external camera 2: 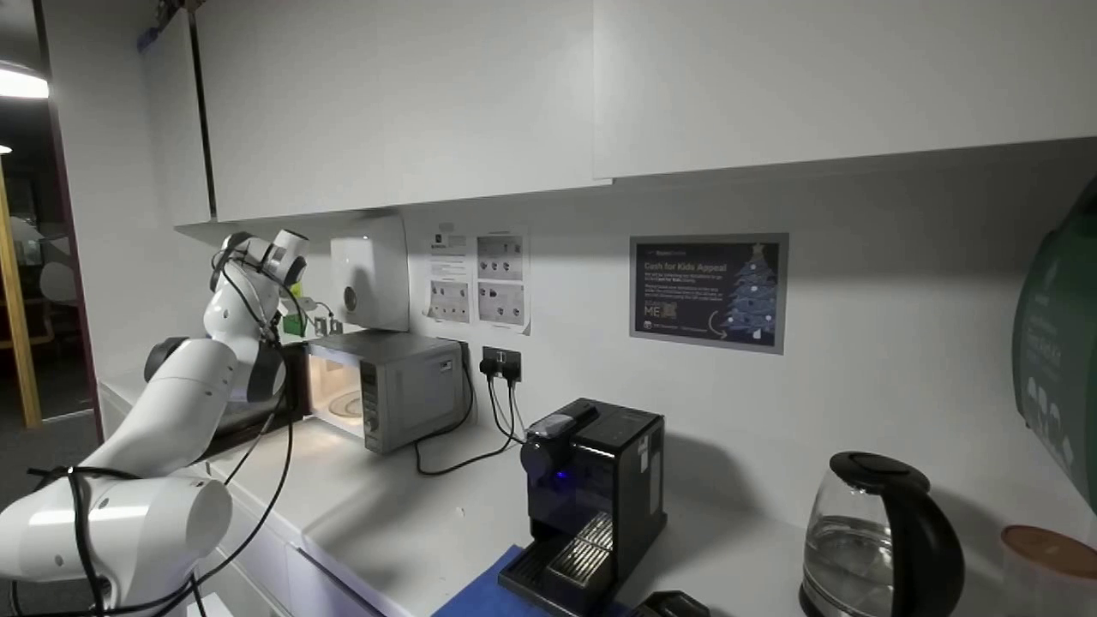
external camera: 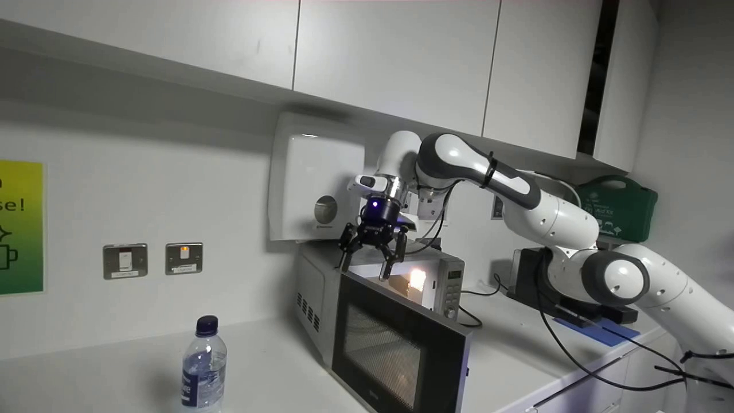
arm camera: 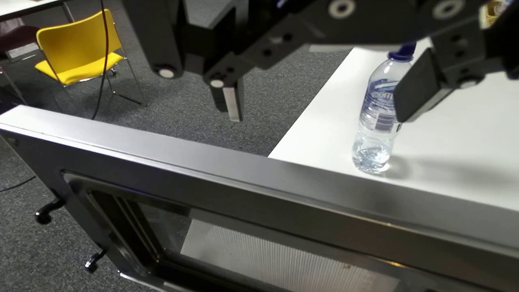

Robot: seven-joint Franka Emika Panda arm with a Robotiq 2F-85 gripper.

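Note:
The microwave (external camera 2: 416, 386) stands on the counter with its cavity lit. Its door (external camera: 440, 342) is swung wide open toward the front. In exterior view 1 my gripper (external camera: 364, 271) points down close to the door's top edge, fingers spread wide and nothing between them. The wrist view shows the door's upper edge (arm camera: 253, 171) crossing below my two fingers (arm camera: 231, 103), which stand far apart. Beyond the door, a clear water bottle with a blue cap (arm camera: 377, 114) is upright on the counter; exterior view 1 has this bottle (external camera: 204, 368) left of the microwave.
A black coffee machine (external camera 2: 596, 494) and a glass kettle (external camera 2: 874, 535) occupy the counter on the microwave's other side. Cabinets (external camera: 395, 58) hang above the arm. A paper dispenser (external camera: 316, 182) is on the wall behind the gripper. Counter between bottle and microwave is clear.

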